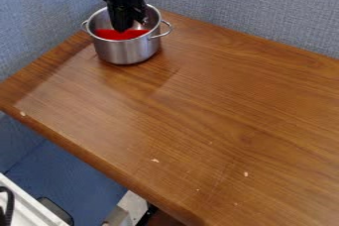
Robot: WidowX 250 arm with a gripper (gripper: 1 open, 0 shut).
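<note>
A steel pot point(126, 52) with two side handles stands at the back left corner of the wooden table. Something red point(117, 34) lies inside it. My black gripper point(125, 22) comes down from the top into the pot, near its back rim. Its fingertips are dark and partly hidden, so I cannot tell whether it is open or holds anything.
The table point(225, 121) is bare to the right and front of the pot. Grey-blue padded walls stand behind and to the left. A white object point(16, 200) with a black cable sits below the table's left edge.
</note>
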